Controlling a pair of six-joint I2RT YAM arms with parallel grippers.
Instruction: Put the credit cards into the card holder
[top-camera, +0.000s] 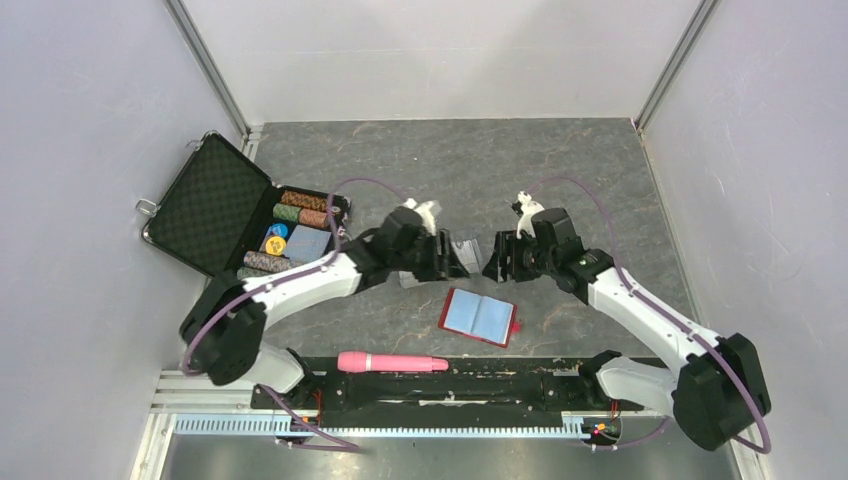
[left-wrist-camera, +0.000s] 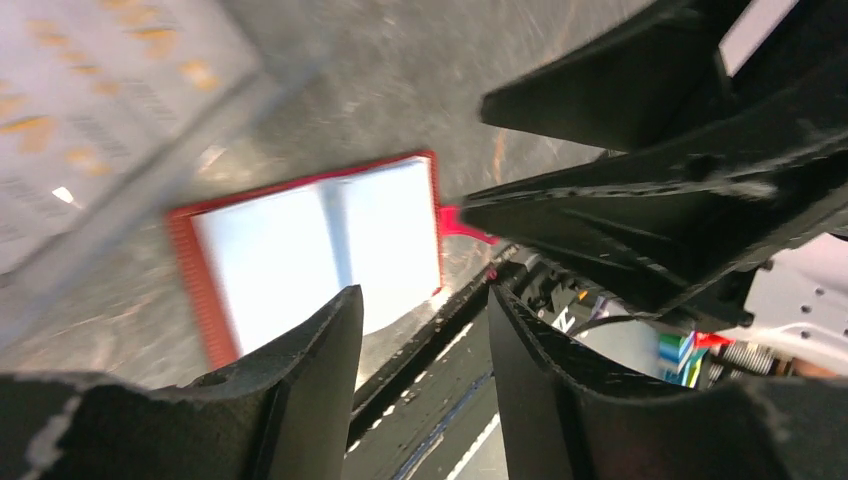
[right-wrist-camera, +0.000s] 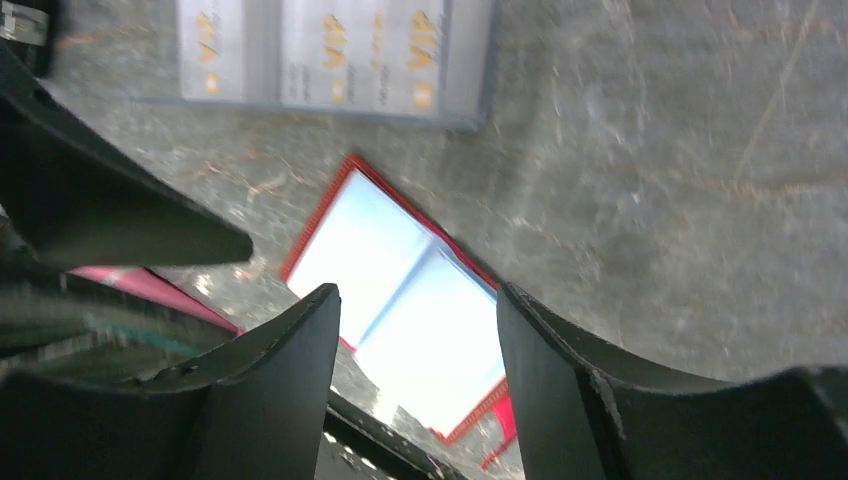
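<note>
The red card holder (top-camera: 478, 318) lies open on the table with pale blue sleeves; it also shows in both wrist views (left-wrist-camera: 280, 260) (right-wrist-camera: 425, 330). Behind it is a clear tray (right-wrist-camera: 370, 60) of cards with gold print, partly hidden by the arms in the top view. My left gripper (top-camera: 446, 262) is above the tray's area, open, nothing visible between its fingers. My right gripper (top-camera: 500, 262) faces it from the right, also open and empty, behind and above the holder.
An open black case (top-camera: 205, 205) with chips and card decks stands at the left. A pink cylinder (top-camera: 390, 362) lies at the front edge. The back and right of the table are clear.
</note>
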